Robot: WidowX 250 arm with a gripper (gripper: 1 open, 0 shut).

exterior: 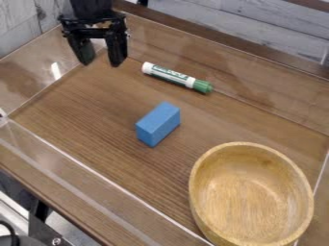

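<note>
My black gripper [94, 52] hangs at the top left of the camera view, open, its two fingers apart above the wooden surface. A white and green tube [176, 78] lies to its right. A blue block [158, 123] sits in the middle, in front of the tube and apart from it.
A round, empty tan wooden bowl [251, 223] stands at the front right. The wooden surface [90, 144] is clear on the left and at the back right. A raised clear edge runs along the left side.
</note>
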